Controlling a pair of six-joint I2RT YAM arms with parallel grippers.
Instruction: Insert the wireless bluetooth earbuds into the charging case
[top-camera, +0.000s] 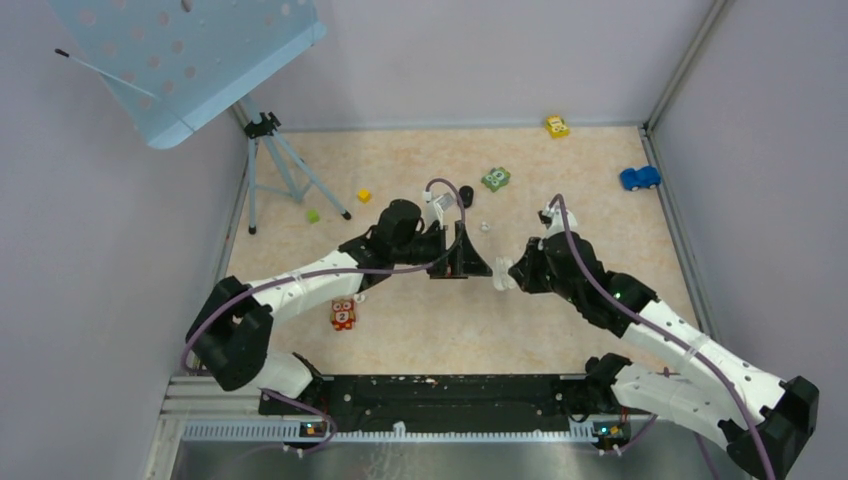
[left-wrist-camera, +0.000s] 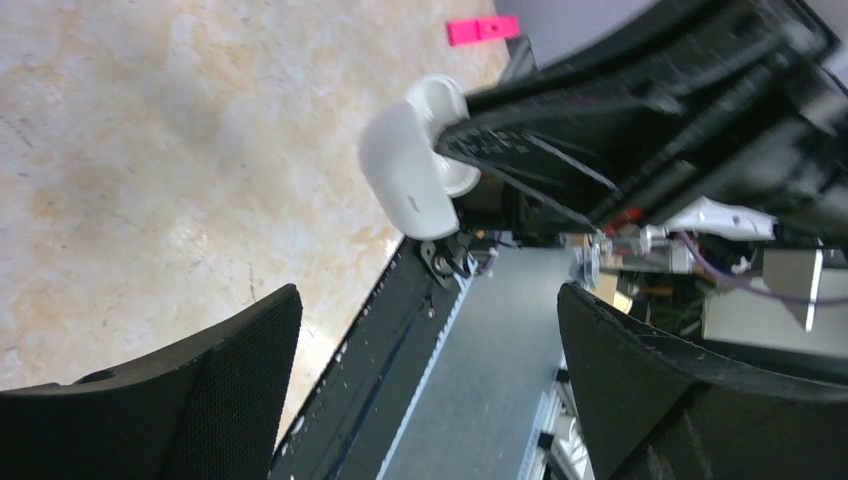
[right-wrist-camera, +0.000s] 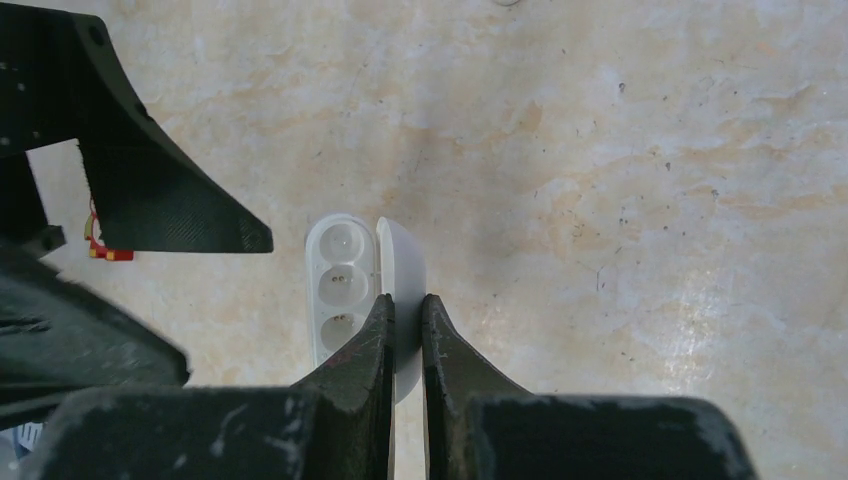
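The white charging case (right-wrist-camera: 342, 262) is standing open, with bare round hollows showing in its base. My right gripper is shut on the case's lid (right-wrist-camera: 405, 262), one finger on each side. Left of the case, my left gripper is open; nothing lies between its fingers. In the top view its tips are close to the case (top-camera: 503, 273); whether they touch it I cannot tell. Two small white pieces that look like earbuds lie on the table, one earbud (top-camera: 485, 227) behind the grippers, the other earbud (top-camera: 360, 298) by the left forearm.
A red owl toy (top-camera: 343, 315) lies at front left. A black oval object (top-camera: 466, 196) and a green toy (top-camera: 496, 178) sit toward the back. Yellow (top-camera: 557, 126) and blue (top-camera: 640, 178) toy cars are farther right. The front middle of the table is clear.
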